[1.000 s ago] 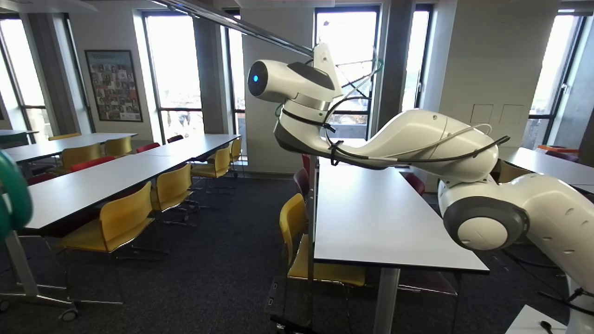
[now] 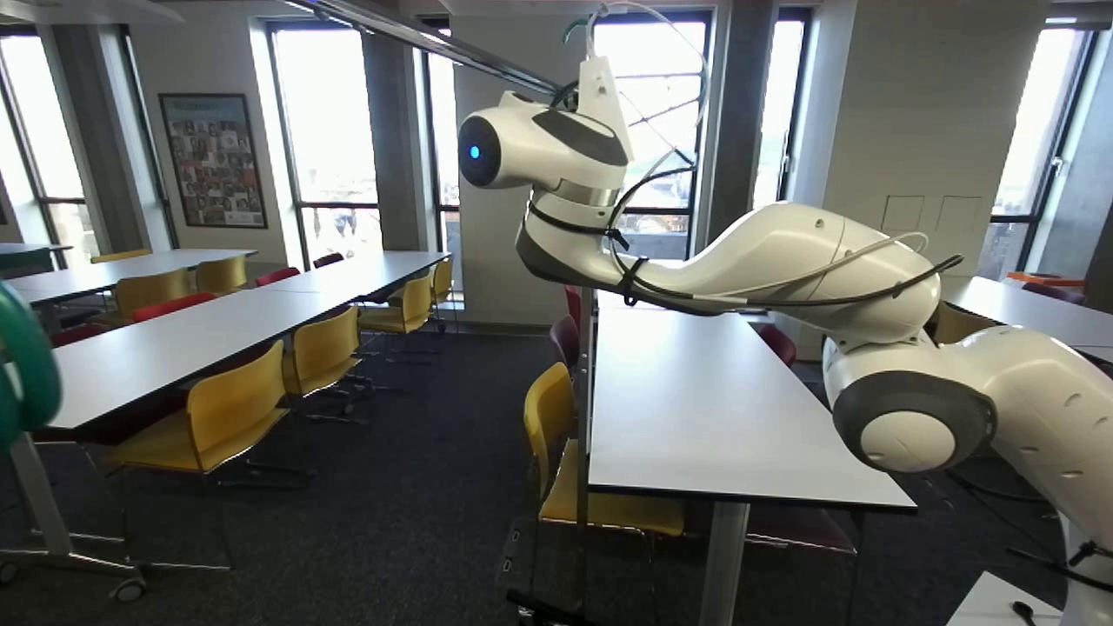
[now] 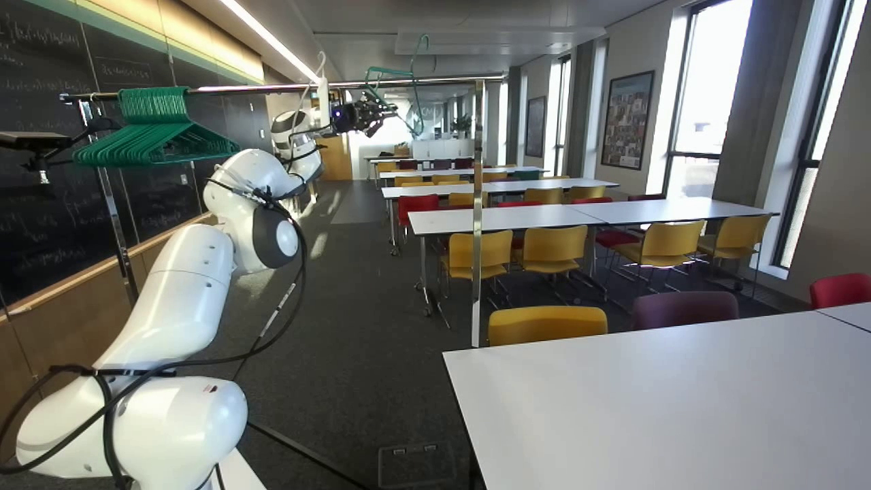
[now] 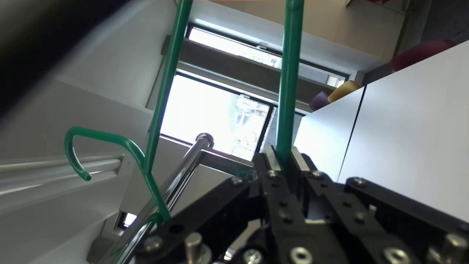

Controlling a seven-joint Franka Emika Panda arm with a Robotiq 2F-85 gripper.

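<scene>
A green hanger [image 4: 290,66] runs up out of my gripper, whose fingers are shut on one of its bars. Its curved hook [image 4: 99,133] shows at the left of the wrist view, to the left of the metal rail [image 4: 204,143] there. In the second exterior view the hanger [image 3: 422,106] is up at the height of the rail [image 3: 286,86], with my gripper [image 3: 384,122] just beneath it. Whether hanger and rail touch, I cannot tell. Many more green hangers [image 3: 159,135] hang bunched at the rail's left end.
An upright post [image 3: 478,245] supports the rail's right end. White tables [image 3: 653,392] and yellow chairs [image 3: 555,248] fill the room beyond. Cables [image 2: 720,301] run along the arm. A blackboard [image 3: 45,163] covers the left wall.
My wrist has turned and shifted slightly left. The green hook, earlier right of the wrist in the first exterior view, now shows above it and further left.
</scene>
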